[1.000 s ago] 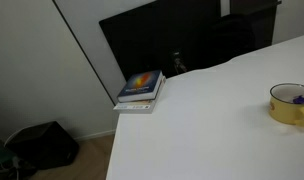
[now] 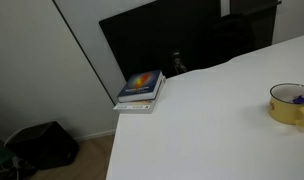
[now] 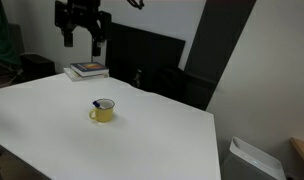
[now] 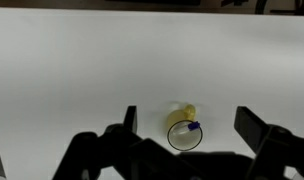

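A yellow enamel mug (image 2: 288, 110) with a dark rim stands upright on the white table, at the right edge of exterior view 1. Something small and blue (image 4: 194, 126) shows at its rim in the wrist view; it is the cap of a white marker leaning in the mug. My gripper (image 3: 82, 42) hangs open in the air, its fingers wide apart with nothing between them. Seen from the wrist, the mug (image 4: 178, 118) lies well below, in the space between the two fingertips and not touched by them.
Two stacked books (image 2: 140, 90) lie at the table's corner, the upper one dark with a colourful cover. A black monitor or panel (image 2: 157, 38) stands behind the table. Much of the white tabletop (image 3: 157, 135) is bare. A white box-like object (image 3: 254, 160) is off to the right.
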